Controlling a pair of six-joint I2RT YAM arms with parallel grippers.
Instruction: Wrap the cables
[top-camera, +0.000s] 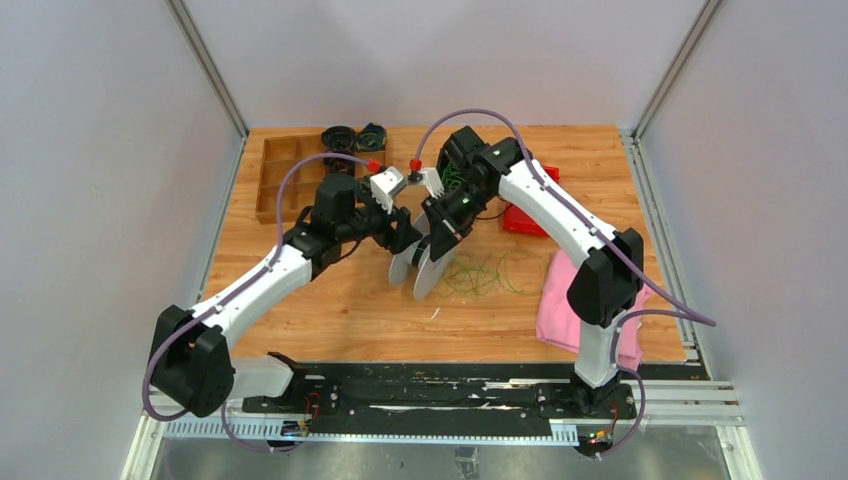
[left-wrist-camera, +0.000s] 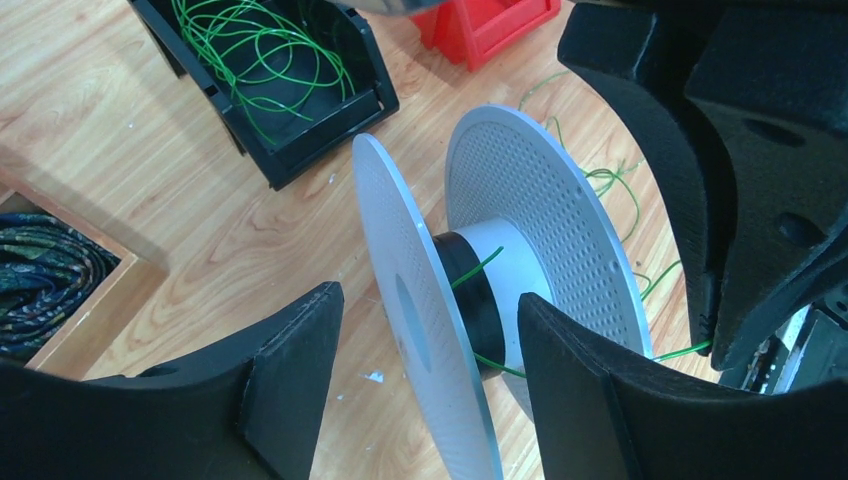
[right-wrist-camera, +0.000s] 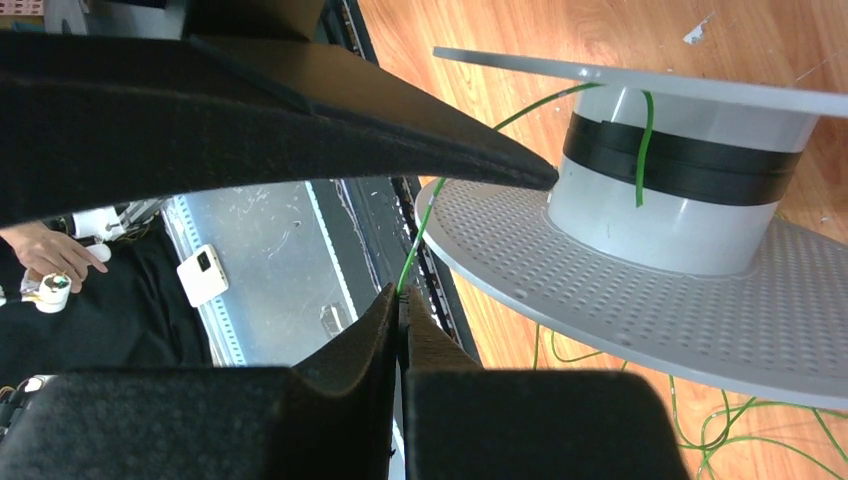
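Note:
A grey spool (top-camera: 432, 272) with two perforated flanges stands on the table between both grippers. Black tape (right-wrist-camera: 680, 163) circles its hub, and a short green end sticks out there. My left gripper is open around the near flange; one of its fingers (right-wrist-camera: 500, 165) reaches between the flanges beside the hub. At the spool's front side, my right gripper is shut on a thin green cable (right-wrist-camera: 424, 222). From its fingertips the cable runs to the hub, passing behind a flange edge in the right wrist view.
Loose green cable (top-camera: 480, 278) lies on the wood right of the spool. A black bin (left-wrist-camera: 270, 150) with green cable, a red bin (top-camera: 528, 218) and a wooden tray (top-camera: 268, 190) with dark coils stand behind. Pink cloth (top-camera: 556, 310) lies right. The table's front left is clear.

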